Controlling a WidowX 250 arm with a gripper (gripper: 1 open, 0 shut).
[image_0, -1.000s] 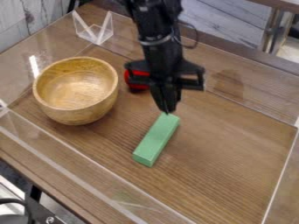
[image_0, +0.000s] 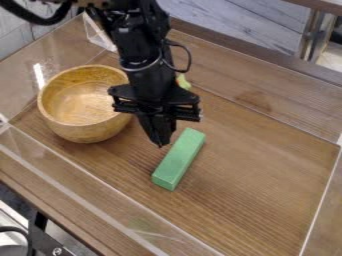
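Note:
The black gripper (image_0: 163, 128) hangs over the middle of the table, fingers pointing down and shut, with nothing seen between them. A green bar-shaped object (image_0: 179, 160) lies on the wooden table (image_0: 254, 190) just below and right of the fingertips. A yellow bowl (image_0: 70, 100) sits to the left of the gripper, partly behind the arm.
A small yellowish-green item shows behind the arm at the upper middle, mostly hidden. A clear plastic piece (image_0: 100, 32) lies at the back left. The right half of the table is clear.
The gripper has come left, toward the bowl, now hiding the red object that showed beside the bowl. The green object and bowl have not visibly moved.

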